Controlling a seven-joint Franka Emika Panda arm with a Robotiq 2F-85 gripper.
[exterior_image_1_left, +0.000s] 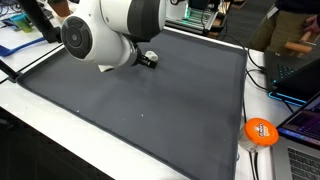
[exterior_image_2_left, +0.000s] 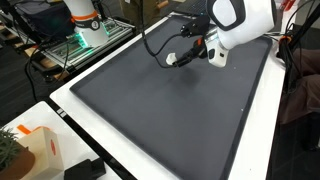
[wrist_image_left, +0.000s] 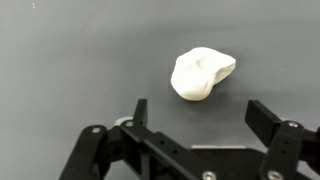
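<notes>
A small white, rounded, irregular object (wrist_image_left: 202, 73) lies on the dark mat (wrist_image_left: 80, 60). In the wrist view it sits beyond the fingertips, apart from both. My gripper is open, its two black fingers wide apart with only bare mat between them. From the first exterior view, the white object (exterior_image_1_left: 151, 56) shows just right of the gripper (exterior_image_1_left: 144, 62), low over the mat. The second exterior view has the white object (exterior_image_2_left: 171, 58) left of the gripper (exterior_image_2_left: 182, 62); the black fingers are visible there, just right of it.
Most of the mat (exterior_image_1_left: 150, 110) is clear. An orange-lidded container (exterior_image_1_left: 259, 134) and laptops (exterior_image_1_left: 300, 158) stand off its right side. A potted plant (exterior_image_2_left: 14, 158) is by the near left corner in the second exterior view. A dark cable (exterior_image_2_left: 150, 45) loops from the arm.
</notes>
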